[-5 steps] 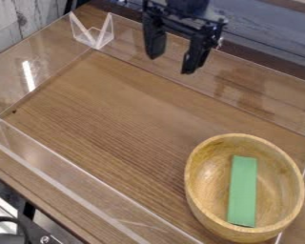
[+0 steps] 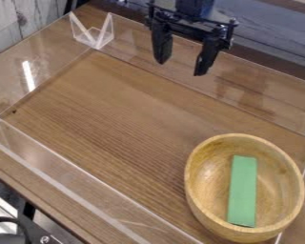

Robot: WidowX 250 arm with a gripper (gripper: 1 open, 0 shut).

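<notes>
My black gripper [image 2: 185, 52] hangs at the top centre of the camera view, over the back of the wooden table [image 2: 104, 133], its two fingers apart with nothing visible between them. A tan wooden bowl [image 2: 205, 185] sits at the lower right, with a green rectangular block [image 2: 242, 191] lying inside it. The gripper is well behind the bowl, apart from it.
A clear plastic V-shaped piece [image 2: 94, 30] stands at the back left corner. The middle and left of the table are clear. Black cables run at the bottom left edge.
My gripper has shifted a little to the right and turned slightly since a second ago. The bowl and green block have not moved.
</notes>
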